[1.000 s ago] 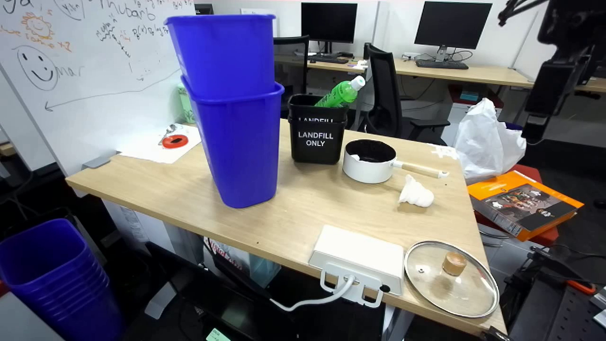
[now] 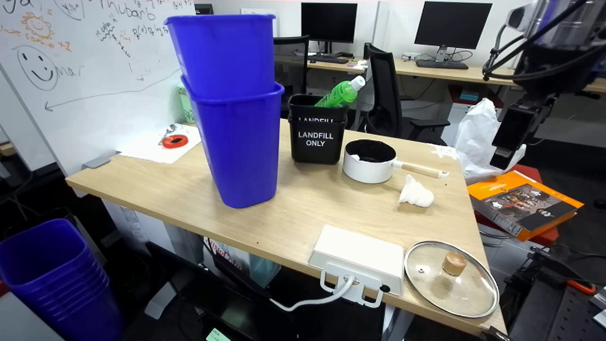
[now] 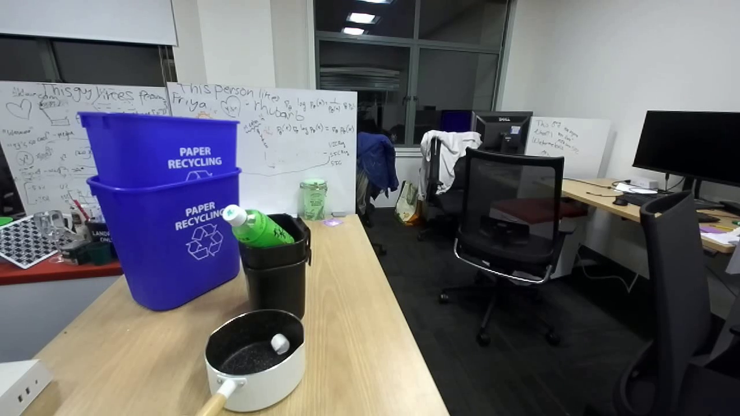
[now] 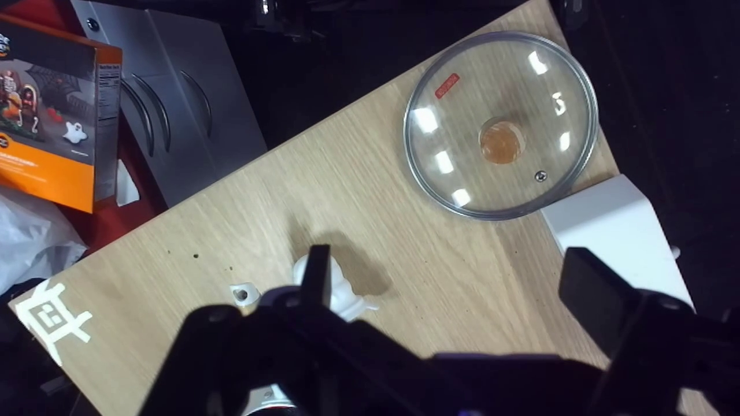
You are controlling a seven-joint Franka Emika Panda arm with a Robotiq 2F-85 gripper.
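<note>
High above the right side of the table hangs my gripper, open, its two dark fingers wide apart with mostly bare wood seen between them. In the wrist view a small white lumpy object [image 4: 341, 288] lies partly behind the left finger. A white saucepan [image 2: 366, 168] with a wooden handle stands farther back, and a small white piece [image 3: 280, 344] rests inside it. The glass lid [image 2: 430, 289] with its wooden knob lies flat at the table's near right corner.
Two stacked blue bins [image 2: 241, 150] rise tall at the middle left. Black landfill bins [image 2: 316, 148] with a green bottle [image 2: 341, 94] stand behind the pan. A white box [image 2: 356, 256] sits on the front edge beside the lid. An orange box [image 2: 522, 204] lies off the table's right side.
My gripper has moved left and slightly lower in exterior view 1. The objects on the table have not moved.
</note>
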